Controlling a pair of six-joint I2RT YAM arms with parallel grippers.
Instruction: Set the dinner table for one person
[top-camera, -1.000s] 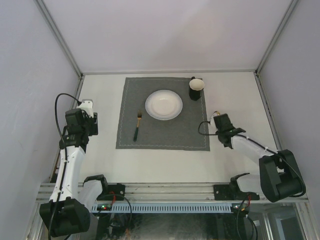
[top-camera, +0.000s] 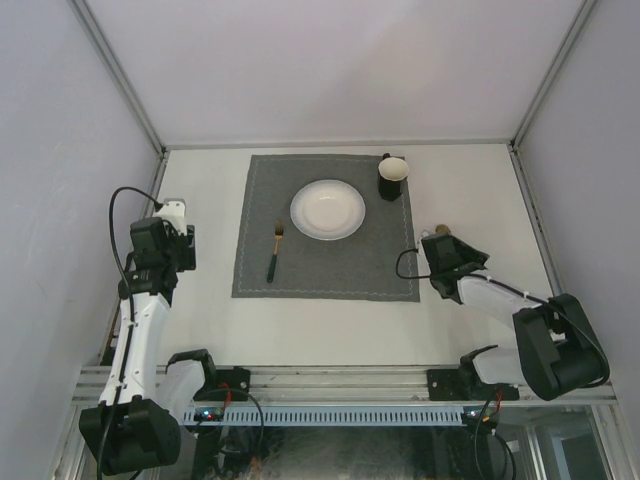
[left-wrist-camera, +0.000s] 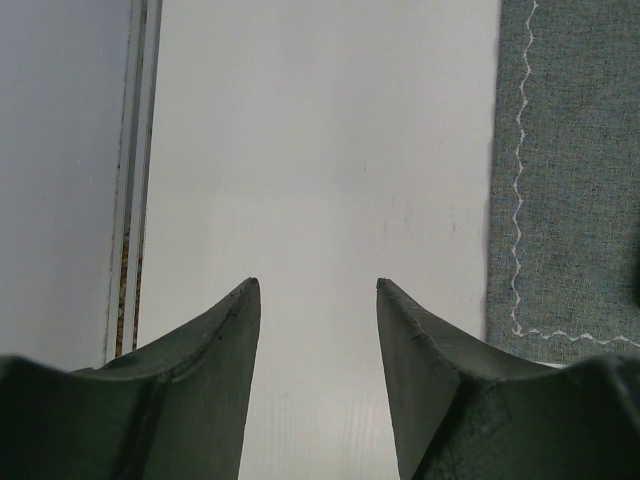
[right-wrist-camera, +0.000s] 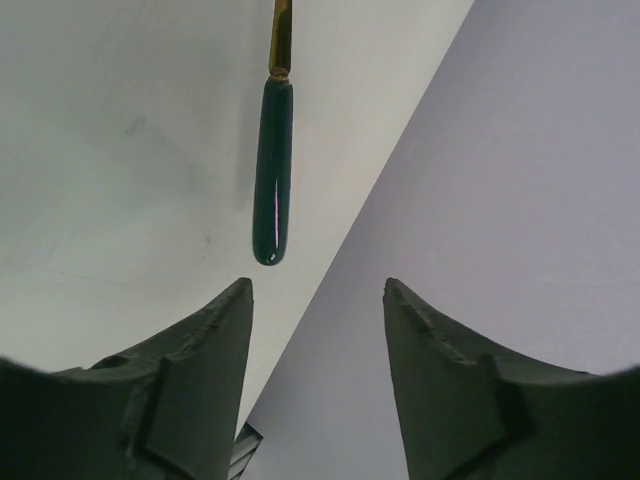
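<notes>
On the grey placemat (top-camera: 345, 270) lie a white plate (top-camera: 327, 210), a fork (top-camera: 275, 252) left of the plate, and a black mug (top-camera: 391, 178) at the back right corner. The spoon (right-wrist-camera: 273, 170), with green handle and gold neck, rests on the white table to the right of the mat. From above, only its bowl end (top-camera: 442, 230) shows beyond the right gripper. My right gripper is open and empty, just behind the handle's end. Over bare table left of the mat, my left gripper stands open with nothing between its fingers.
White table (top-camera: 330, 333) is bare in front of the mat and at its left. A side wall (right-wrist-camera: 480, 220) rises close to the spoon and right gripper. The mat is clear between plate and right edge.
My right gripper has dropped the spoon on the white table, to the right of the placemat. The left arm, plate, fork and mug have stayed put.
</notes>
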